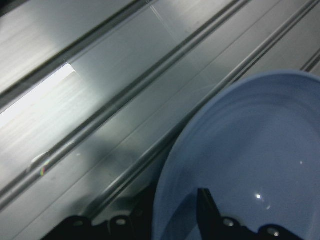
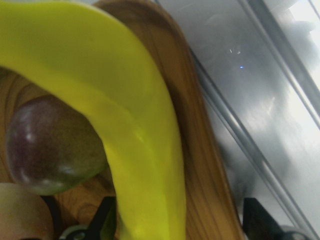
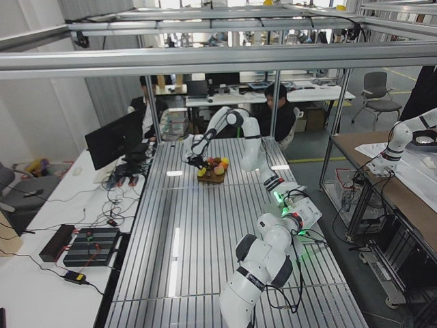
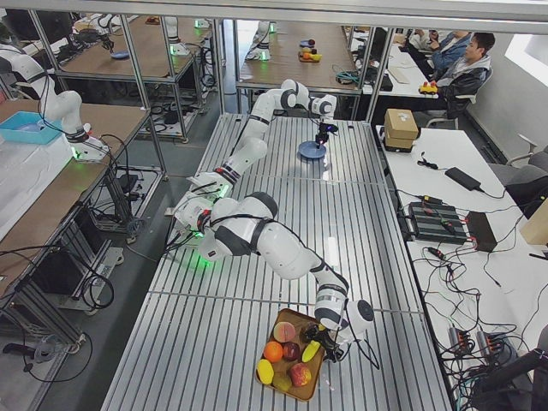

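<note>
A blue plate (image 4: 312, 149) lies on the slatted metal table. My left gripper (image 4: 322, 137) is down at its edge; in the left wrist view the plate's rim (image 1: 170, 150) runs between the dark fingers, which look apart. A wooden tray (image 4: 298, 387) holds a banana (image 2: 140, 125), a dark plum (image 2: 55, 142), an orange (image 4: 273, 351) and several other fruits. My right gripper is low over the tray's edge, fingers apart on either side of the banana and rim; I cannot tell whether it touches them.
Bare table (image 4: 214, 325) surrounds tray and plate. Side desks with cables, boxes and a monitor (image 3: 113, 140) run along the table's edge, with aluminium frame posts around it. People sit beyond.
</note>
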